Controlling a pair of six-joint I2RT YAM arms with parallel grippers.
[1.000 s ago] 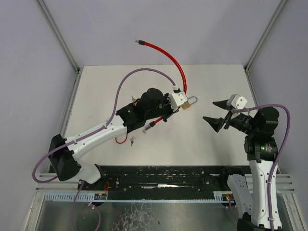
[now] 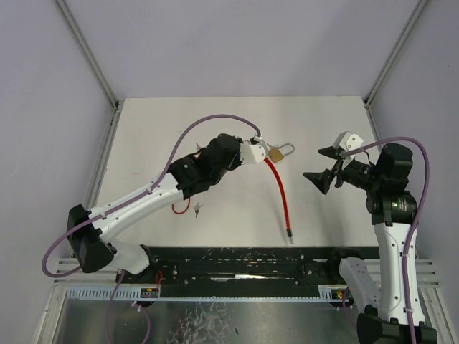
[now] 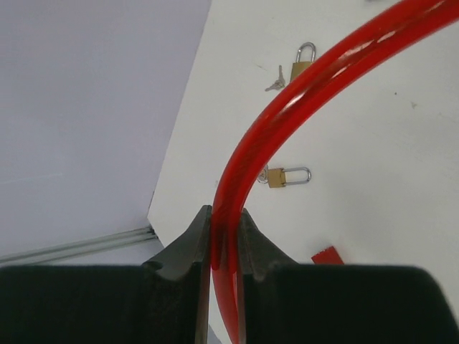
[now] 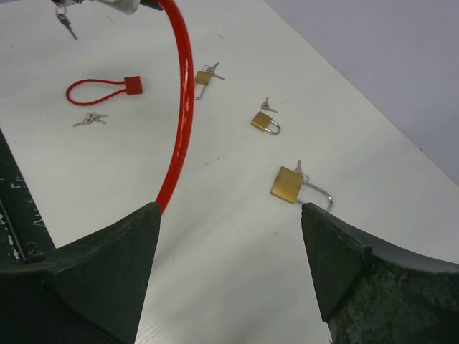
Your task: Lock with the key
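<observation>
My left gripper (image 2: 254, 149) is shut on a red flexible tube (image 3: 280, 122), which in the top view hangs down toward the front edge. A brass padlock (image 2: 276, 154) lies to its right; in the right wrist view this large padlock (image 4: 287, 184) has a key (image 4: 298, 168) beside it. Smaller padlocks (image 4: 259, 120) (image 3: 276, 178) and keys (image 4: 90, 119) lie farther off. My right gripper (image 2: 328, 166) hovers open at the right of the board, nothing between its fingers.
A red cable seal (image 4: 133, 84) lies on the left. The white board's right part (image 2: 337, 215) is clear. A dark strip (image 2: 215, 265) runs along the front edge.
The red tube has swung from pointing up and back to hanging toward the front, as my left gripper shifted and turned. My right arm moved only slightly.
</observation>
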